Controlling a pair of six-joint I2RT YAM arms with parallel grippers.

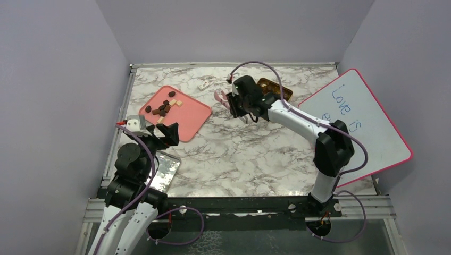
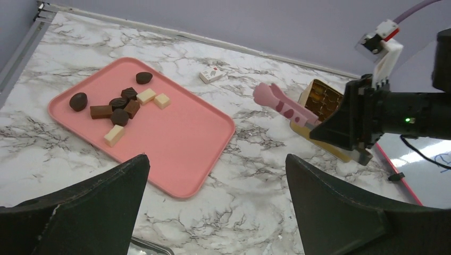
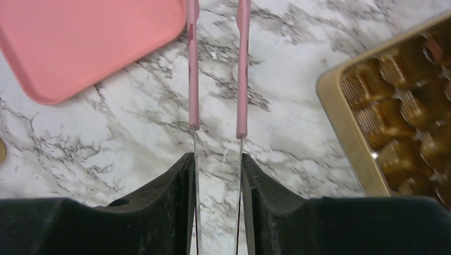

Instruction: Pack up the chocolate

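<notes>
Pink-tipped tongs (image 3: 242, 79) are clamped in my right gripper; their two tips stand apart with nothing between them. In the left wrist view the tongs (image 2: 284, 107) point toward the pink tray, above the marble table. Dark, brown and cream chocolates (image 2: 119, 117) lie in the left part of the pink tray (image 2: 175, 159). A gold box (image 1: 287, 93) with moulded compartments is partly hidden behind the right arm; one brown piece (image 3: 434, 50) shows in it. Over the tray's near edge, my left gripper is open and empty.
A small white block (image 2: 211, 75) lies behind the tray. Near the left arm sits a metallic tray (image 1: 167, 172), partly covered by it. A red-edged whiteboard (image 1: 372, 138) leans on the right. The table's middle and front are clear.
</notes>
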